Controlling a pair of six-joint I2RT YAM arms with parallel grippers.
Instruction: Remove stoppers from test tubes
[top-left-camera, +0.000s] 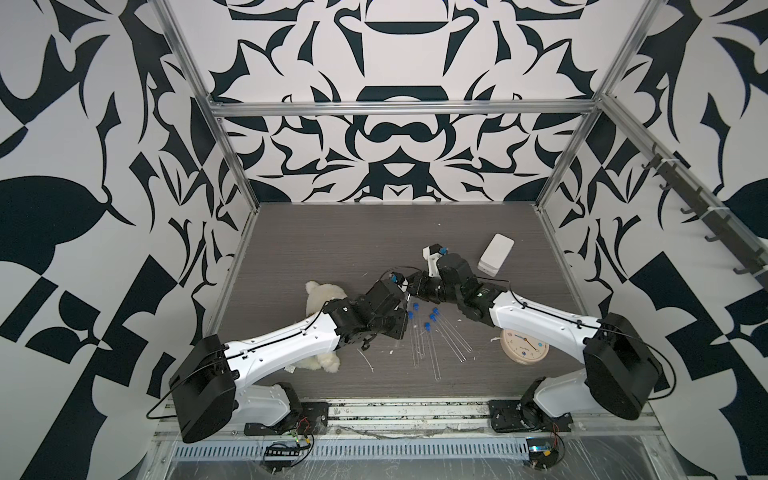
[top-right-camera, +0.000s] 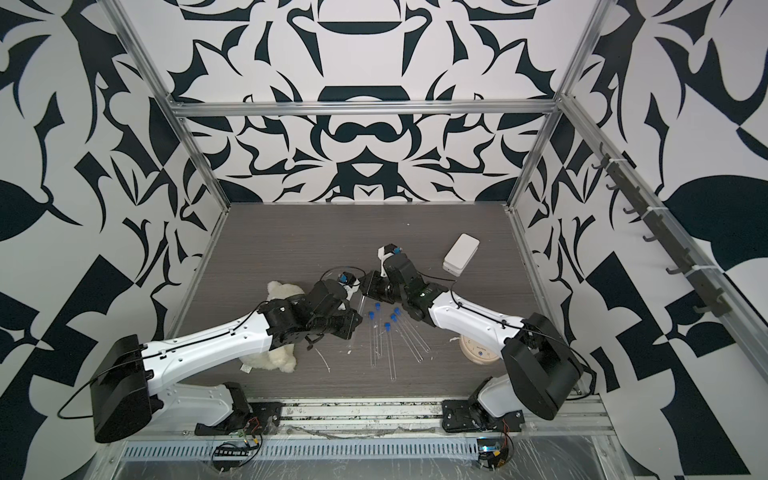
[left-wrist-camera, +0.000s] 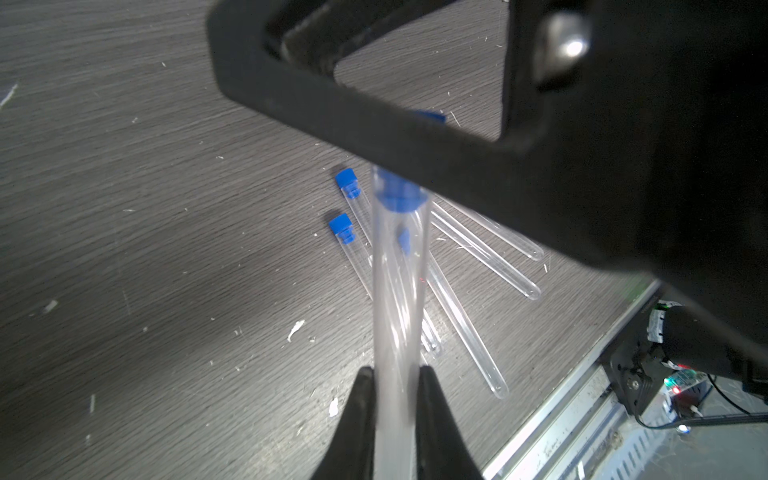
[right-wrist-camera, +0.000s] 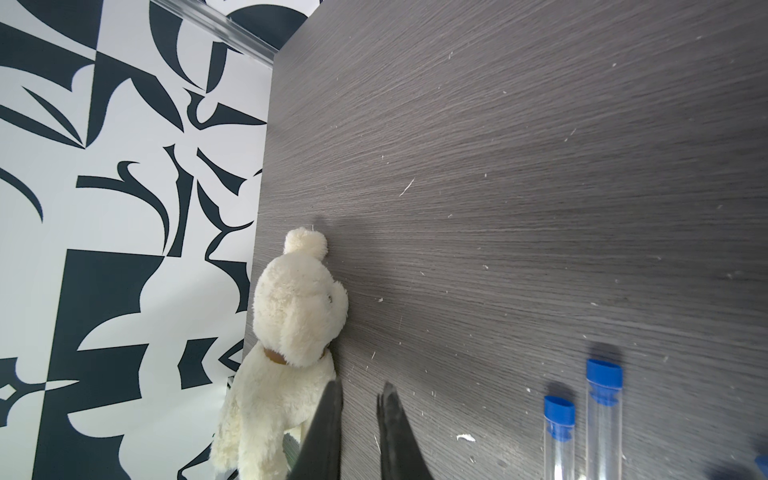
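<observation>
My left gripper is shut on a clear test tube, held upright above the table. A blue stopper sits in its upper end. One black finger of my right gripper crosses in front of that end and partly hides the stopper. In the right wrist view my right gripper has a narrow gap between its fingertips, with only table visible through it. Several more stoppered tubes lie on the table, including one with a blue stopper.
A cream teddy bear lies at the left, behind the left arm. A white box and a round wooden disc are at the right. The back of the table is clear.
</observation>
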